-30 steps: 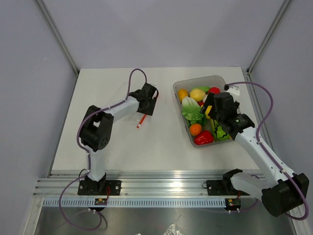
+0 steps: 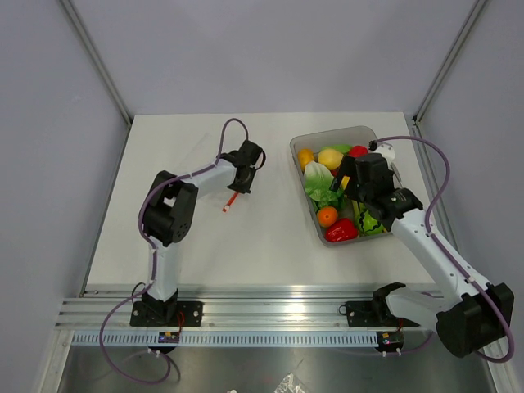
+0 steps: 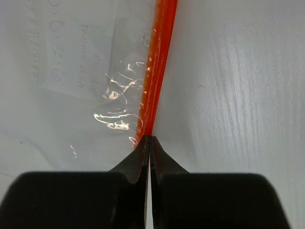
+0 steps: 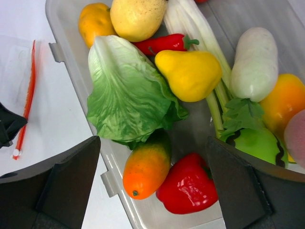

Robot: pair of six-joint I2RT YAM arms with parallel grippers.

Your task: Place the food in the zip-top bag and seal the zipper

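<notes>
The clear zip top bag (image 3: 71,109) lies flat on the white table, its orange-red zipper strip (image 3: 155,71) along its right side. My left gripper is shut with its fingertips against the strip; whether any of the zipper is between them cannot be seen. In the right wrist view, a white end piece (image 4: 16,153) shows on the strip. My right gripper stands open over the food bin (image 2: 332,137), nothing between its fingers. Beneath it lie the lettuce (image 4: 121,90), papaya (image 4: 147,167), red pepper (image 4: 188,183) and yellow pear (image 4: 189,74).
More toy food fills the bin, including a white gourd (image 4: 255,64), a red chili (image 4: 164,44) and a watermelon piece (image 4: 257,148). Bare table (image 2: 254,254) spreads between the bag and the bin and toward the front edge.
The right arm has crept slightly left.
</notes>
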